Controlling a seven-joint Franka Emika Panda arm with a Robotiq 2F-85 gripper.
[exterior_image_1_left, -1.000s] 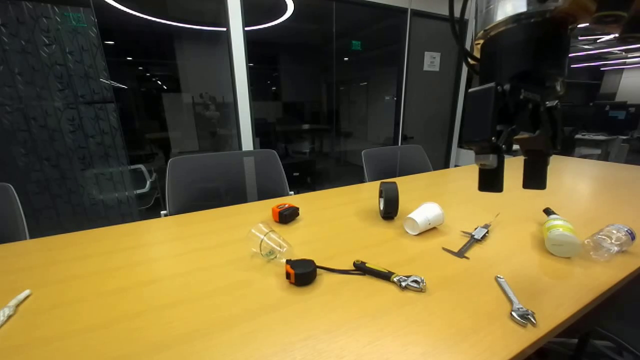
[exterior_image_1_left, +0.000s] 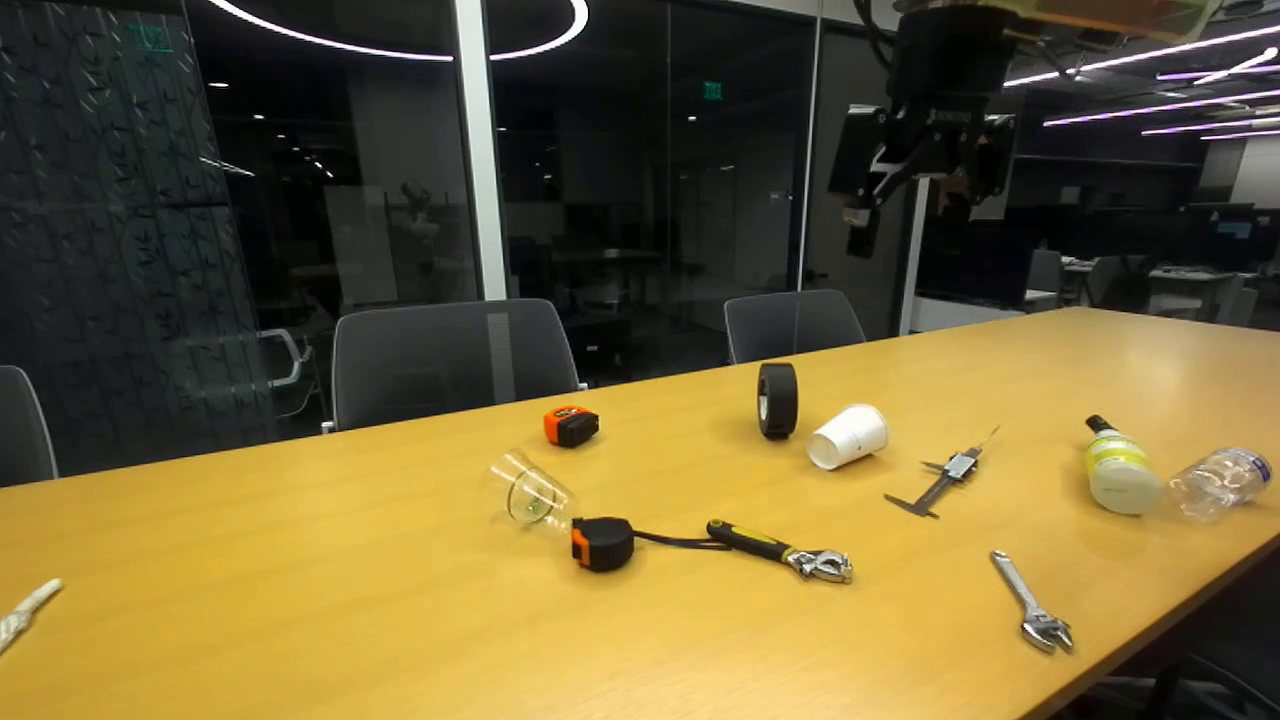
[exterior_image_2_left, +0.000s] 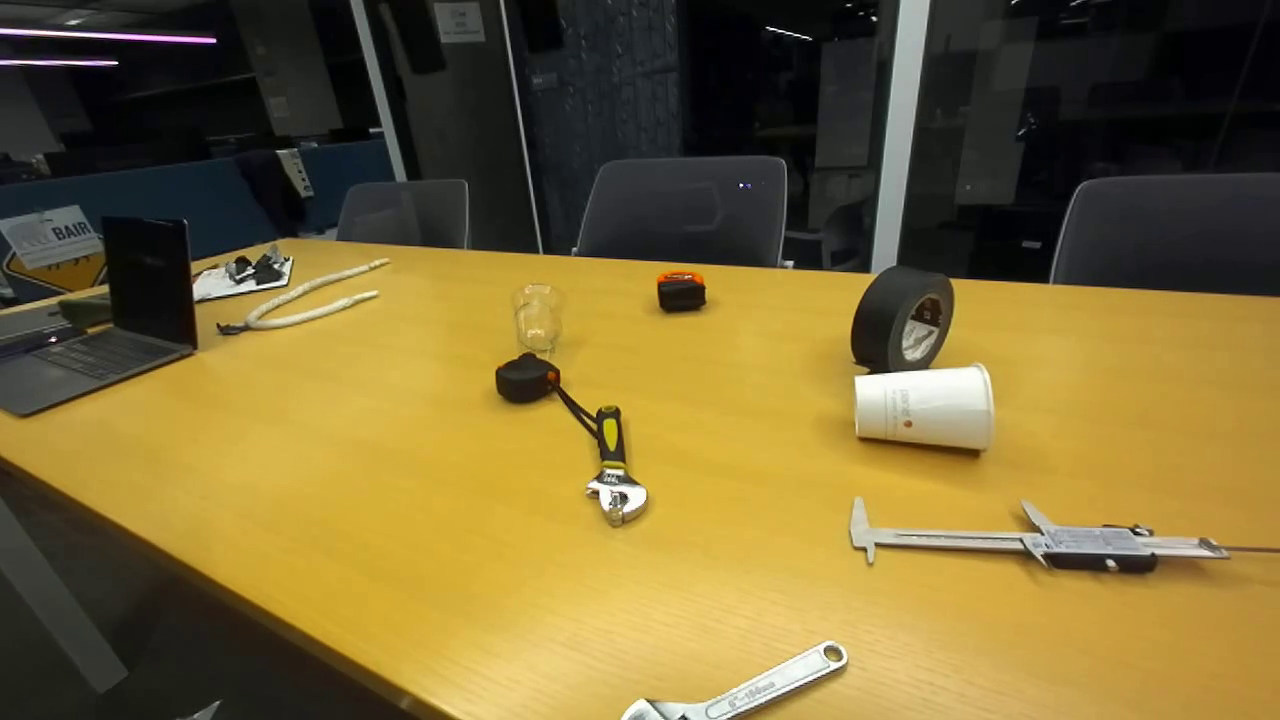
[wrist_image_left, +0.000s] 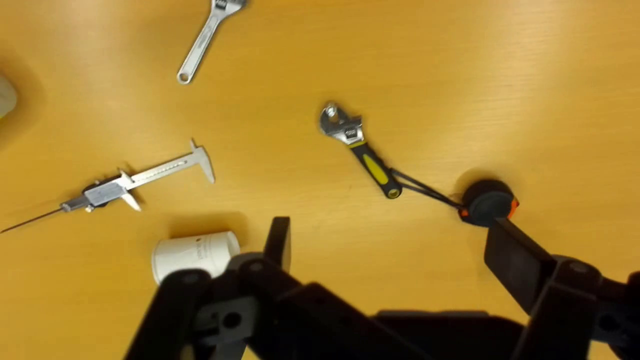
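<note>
High above the table in exterior view 1, my gripper (exterior_image_1_left: 912, 218) is open and empty. In the wrist view its fingers (wrist_image_left: 279, 243) stand wide apart over the table. Below lies a black-and-yellow adjustable wrench (wrist_image_left: 366, 153), joined at its handle to the strap of a black tape measure (wrist_image_left: 487, 203). A white paper cup (wrist_image_left: 195, 255) rests on its side, partly hidden behind a finger. Close by is a digital caliper (wrist_image_left: 138, 180); a plain silver wrench (wrist_image_left: 204, 45) is farther up. Exterior view 2 shows a clear glass (exterior_image_2_left: 537, 318) behind the tape measure.
An orange-and-black tape measure (exterior_image_1_left: 571, 426) and a black tape roll (exterior_image_1_left: 777, 401) are toward the far edge. A yellow-labelled bottle (exterior_image_1_left: 1122, 472) and a clear plastic bottle (exterior_image_1_left: 1220, 482) lie at the right. A laptop (exterior_image_2_left: 132, 306) and white rope (exterior_image_2_left: 312, 298) occupy the far left.
In exterior view 1 my gripper has moved up and left and looks smaller, with its fingers farther apart. The clear glass sits slightly farther left. The other table objects look unmoved.
</note>
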